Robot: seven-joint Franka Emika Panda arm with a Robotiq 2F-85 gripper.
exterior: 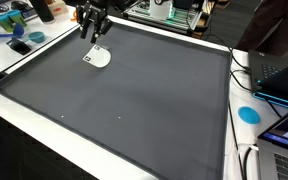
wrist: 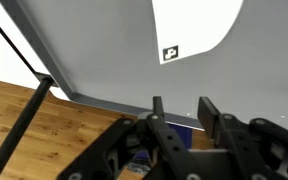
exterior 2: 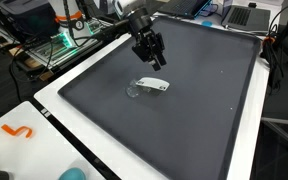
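Observation:
A flat white piece (exterior: pixel 97 57) lies near the far left edge of the dark grey board (exterior: pixel 134 100), rounded in outline. In exterior view 2 the white piece (exterior 2: pixel 153 84) shows small dark marks and lies beside a clear, see-through item (exterior 2: pixel 136 88). The wrist view shows the same white piece (wrist: pixel 184 28) ahead of the fingertips, with a black square mark near its corner. My gripper is above the board and apart from the piece, its fingers parted with nothing between them.
Cups and small items (exterior: pixel 20 46) crowd the table at the far left. A teal round object (exterior: pixel 249 115) and laptops (exterior: pixel 281 130) stand on the right, beyond the board. Most of the board is bare.

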